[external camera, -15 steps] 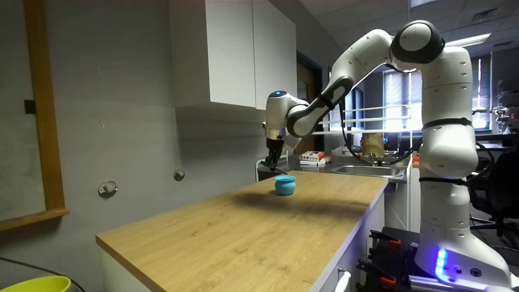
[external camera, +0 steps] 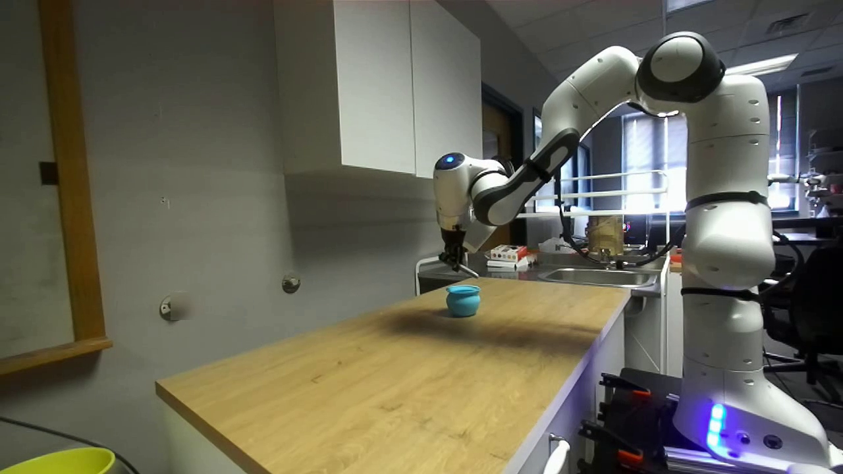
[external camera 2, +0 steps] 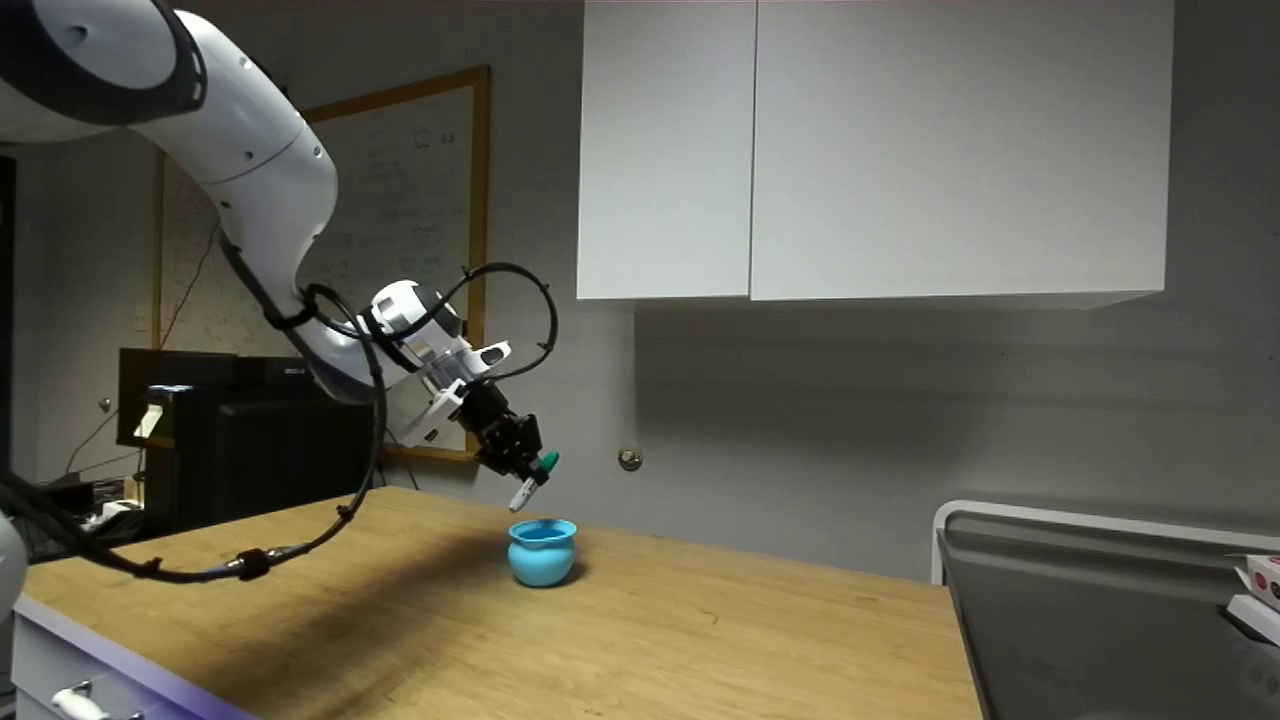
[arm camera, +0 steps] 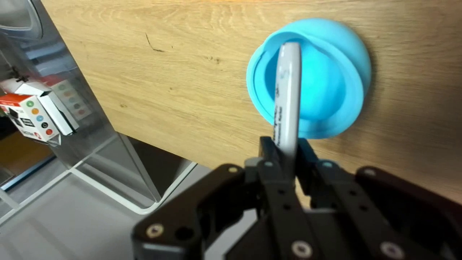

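A white marker (arm camera: 286, 93) with a green cap end (external camera 2: 549, 461) is pinched in my gripper, which is shut on it. Its white end slants downward, clear of the blue pot (external camera 2: 542, 552) in the second exterior view. That pot stands upright on the wooden counter (external camera: 379, 355), its mouth facing up. From the wrist, the marker's length overlaps the pot's opening, and no other object shows inside. In the first exterior view the gripper (external camera: 454, 259) hangs just above and slightly behind the blue pot (external camera: 463, 301).
White wall cabinets (external camera 2: 876, 156) hang above the counter's back side. A dark metal sink top (external camera 2: 1116, 624) with boxes (external camera: 507, 254) adjoins one end. Around the pot the wooden surface is bare. A cable loop (external camera 2: 360, 492) droops from the arm.
The gripper has tilted and shifted a little to the right in the first exterior view, with the marker still held and now slanting more steeply. The pot has not moved.
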